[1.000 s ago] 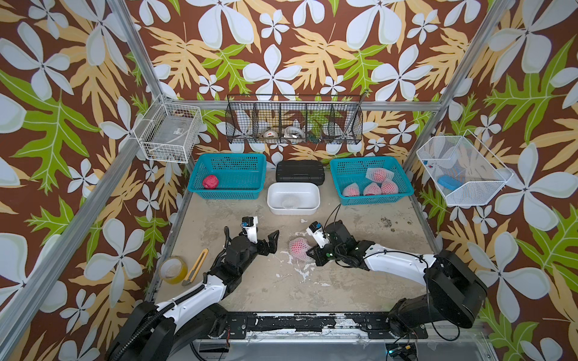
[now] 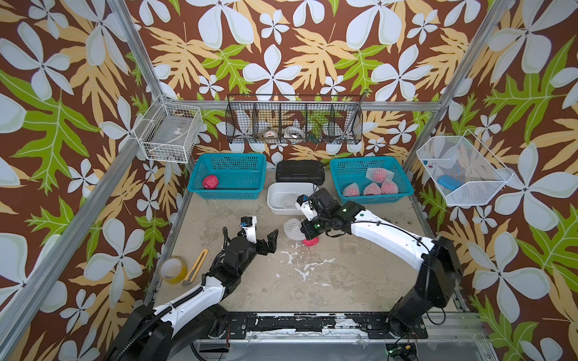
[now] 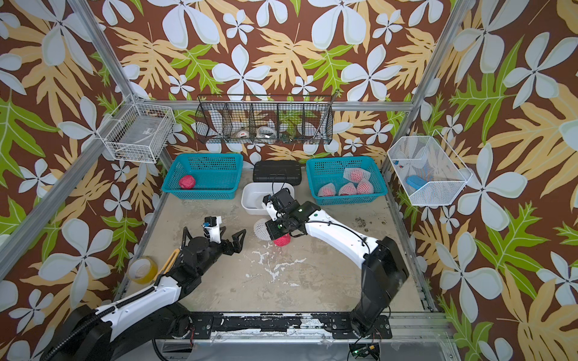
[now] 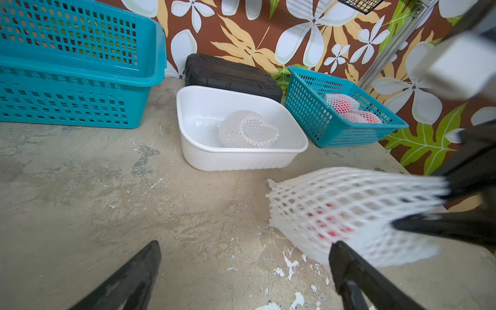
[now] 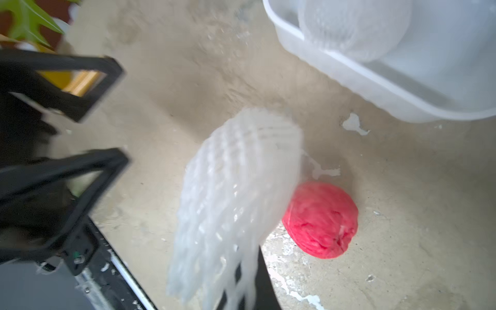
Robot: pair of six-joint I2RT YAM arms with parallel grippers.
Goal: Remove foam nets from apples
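A white foam net point(image 5: 242, 170) hangs from my right gripper point(image 2: 306, 231), which is shut on it. Dark fingers point(image 5: 264, 289) show at the net's lower end in the right wrist view. Beside the net, a bare red apple sits on the table, out of the net; in the left wrist view its red shows through the mesh. My left gripper stands open and empty, to the left of the net. Another foam net point(image 4: 252, 129) lies in the white tub point(image 4: 242, 158). A bare apple point(image 2: 210, 181) rests in the left teal basket point(image 2: 247, 174).
Several apples in nets point(image 2: 379, 174) lie in the right teal basket point(image 2: 340, 168). A black case point(image 2: 299, 172) is behind the tub. Yellow tape point(image 2: 173, 270) and an orange-handled tool point(image 2: 196, 266) lie at far left. The front table area is clear.
The right arm has moved up toward the tub, carrying the net. The apple, inside the net earlier, now shows bare. The left arm has kept still.
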